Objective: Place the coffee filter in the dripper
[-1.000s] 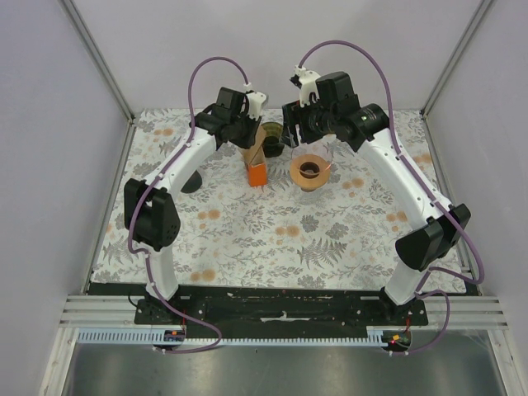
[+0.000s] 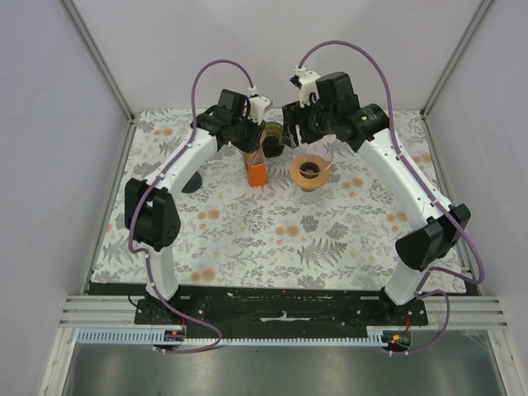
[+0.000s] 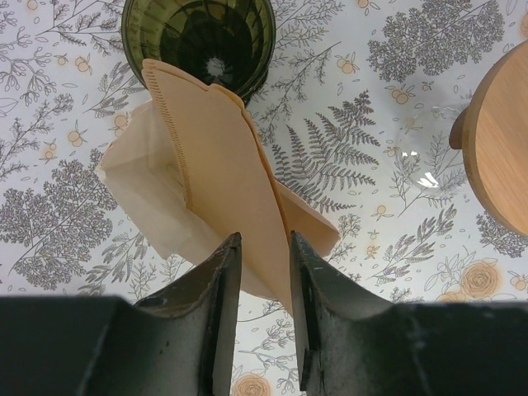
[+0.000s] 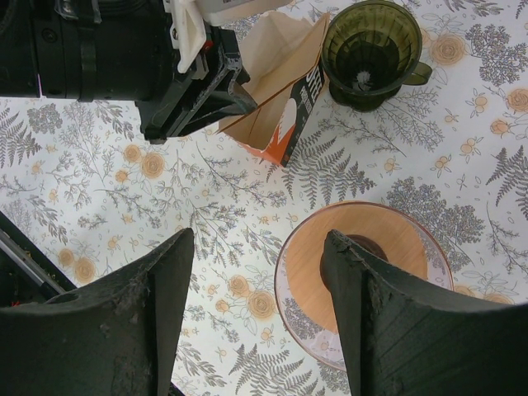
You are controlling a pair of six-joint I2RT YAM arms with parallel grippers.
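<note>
My left gripper is shut on the tan paper coffee filter, its fingertips at the filter's lower edge, over the orange-and-brown filter box (image 4: 276, 129) in the right wrist view. The dripper, a clear cone with a wooden collar (image 2: 299, 169), stands to the right of the box; its round top shows below my right gripper in the right wrist view. That gripper hangs above it, open, with nothing between its fingers.
A green glass mug (image 4: 370, 51) with a handle stands behind the filter box. A dark object (image 2: 190, 182) lies at the left under my left arm. The front and right of the patterned table are clear.
My left gripper has shifted slightly right and toward the front over the filter box since a second ago. My right arm has not visibly moved.
</note>
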